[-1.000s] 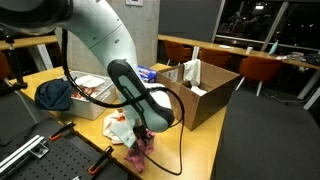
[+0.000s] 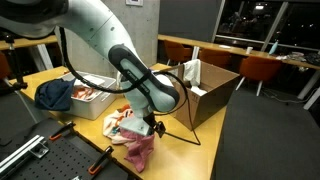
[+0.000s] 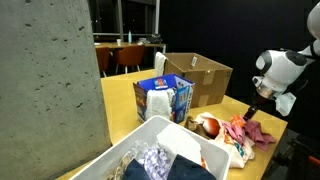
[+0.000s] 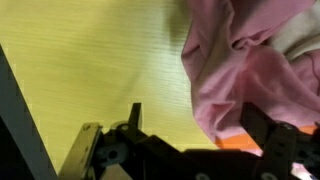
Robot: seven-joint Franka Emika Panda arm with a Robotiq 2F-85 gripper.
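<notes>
A pink cloth (image 2: pixel 140 153) lies crumpled on the light wood table below my gripper in exterior view 1. The same pink cloth (image 4: pixel 225 75) fills the right half of the wrist view, with folds running between and past my fingers. My gripper is open, its dark fingers spread wide apart at the bottom of that view, and nothing is clamped between them. In exterior view 2 the pink cloth (image 3: pixel 258 134) shows at the right, under the white arm (image 3: pixel 293 77). A bit of orange fabric (image 4: pixel 238 143) peeks out from beneath the pink one.
White and orange cloths (image 2: pixel 117 124) lie beside the pink one. A white bin (image 2: pixel 90 97) of fabrics stands at the left, and a large cardboard box (image 2: pixel 207 92) at the back. A blue printed box (image 3: pixel 165 96) stands behind the bin. Bare table lies right of the gripper.
My gripper has risen from low over the pink cloth and shifted slightly right in exterior view 1. More of the pink cloth shows beneath it now.
</notes>
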